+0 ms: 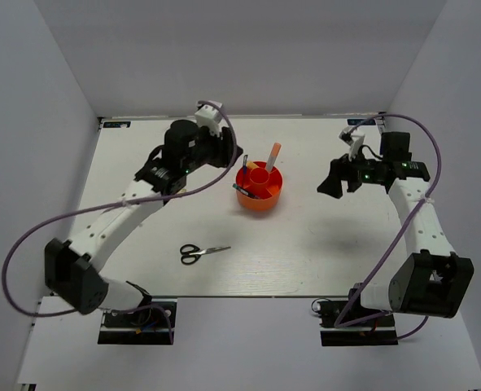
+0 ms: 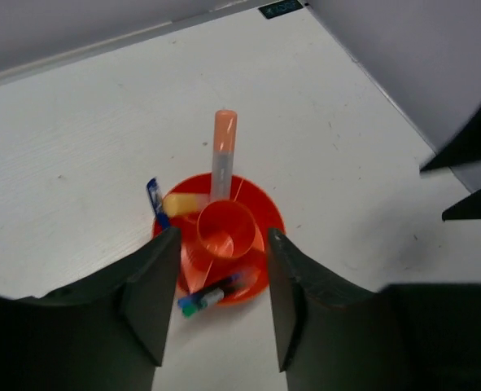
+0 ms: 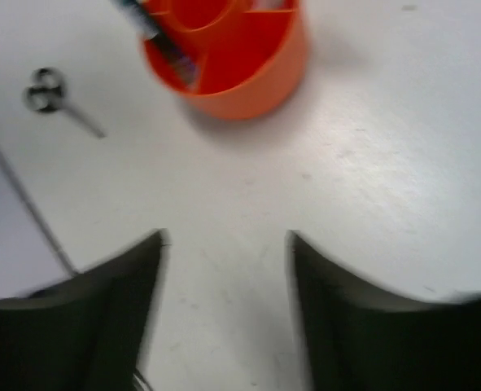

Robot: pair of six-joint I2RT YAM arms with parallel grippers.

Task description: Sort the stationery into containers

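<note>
An orange round container (image 1: 259, 204) with a middle cup and side compartments stands near the table's centre. In it are a blue pen (image 2: 156, 199), a yellowish cylinder (image 2: 183, 204), an orange-tipped clear stick (image 2: 223, 151) and dark pens with a green end (image 2: 216, 295). Black-handled scissors (image 1: 201, 253) lie on the table toward the front left. My left gripper, open and empty, is just left of the container in the top view. Over bare table to the container's right hangs my right gripper, also open, nothing between its blurred fingers.
A small yellowish item (image 1: 182, 191) is partly hidden by the left arm. White table (image 1: 305, 252) is clear at the front right and behind the container. Both arms trail purple cables.
</note>
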